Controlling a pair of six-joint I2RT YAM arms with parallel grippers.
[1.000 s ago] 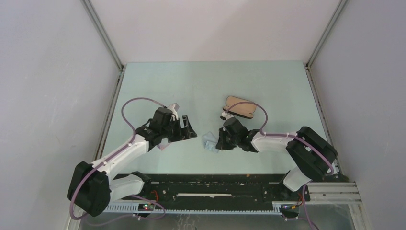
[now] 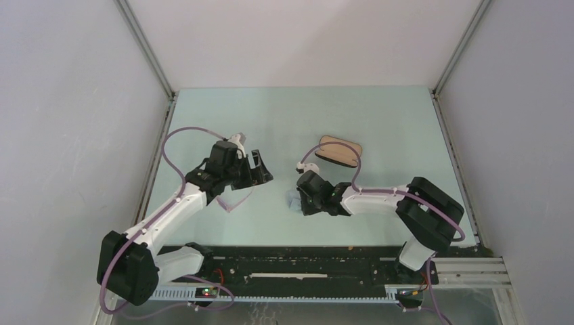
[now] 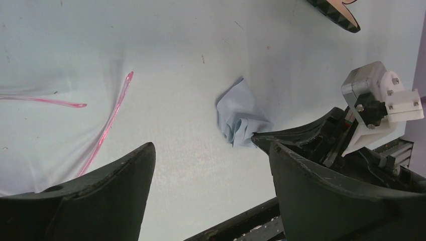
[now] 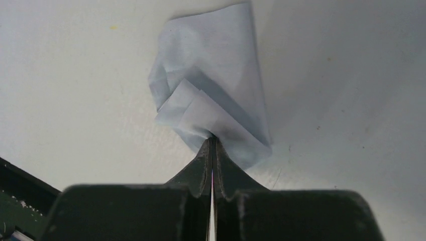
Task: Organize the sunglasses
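Note:
A crumpled pale blue-grey cloth (image 2: 293, 200) (image 3: 236, 105) (image 4: 211, 45) lies on the table near front centre. My right gripper (image 2: 303, 206) is shut, its tips on a folded layer of the cloth; whether it pinches fabric is unclear. My left gripper (image 2: 262, 169) stands open, left of the cloth and higher, over a clear item with pink edges (image 3: 116, 108), probably a bag. A tan case with dark edge (image 2: 338, 145) (image 3: 336, 15) lies behind the right gripper. No sunglasses are distinguishable.
The back of the pale table (image 2: 271, 108) is clear. Walls stand at both sides and behind. A dark rail (image 2: 291, 261) runs along the front edge.
My right gripper has moved left onto the cloth, which looks more bunched. My left gripper has moved slightly back and left since a second ago.

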